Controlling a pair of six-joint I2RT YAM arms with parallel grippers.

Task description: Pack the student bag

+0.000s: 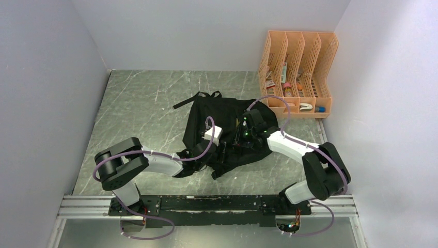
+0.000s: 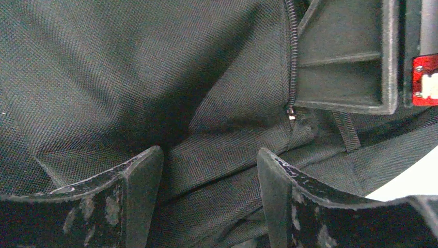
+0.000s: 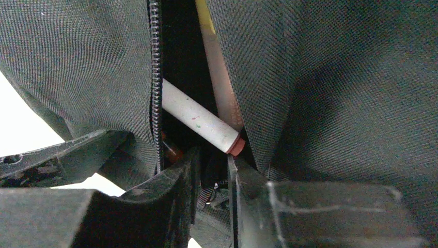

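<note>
The black bag (image 1: 214, 108) lies in the middle of the table, its zipped opening spread. My left gripper is open over the bag's fabric, its fingers wide apart. Within the opening, the right wrist view shows a white tube (image 3: 199, 116) with a red end, a yellow and pinkish item (image 3: 219, 72), and a brownish-red piece (image 3: 170, 150) half hidden by the zipper edge. My right gripper points into the opening, its fingertips a narrow gap apart just below the tube's red end. Nothing gripped shows between them; whether they touch the tube, I cannot tell.
A peach organizer (image 1: 299, 103) stands at the back right, with several small items in its compartments. The two grippers are close together over the bag; a left finger (image 3: 62, 160) shows in the right wrist view. Bare table (image 1: 139, 103) lies to the left.
</note>
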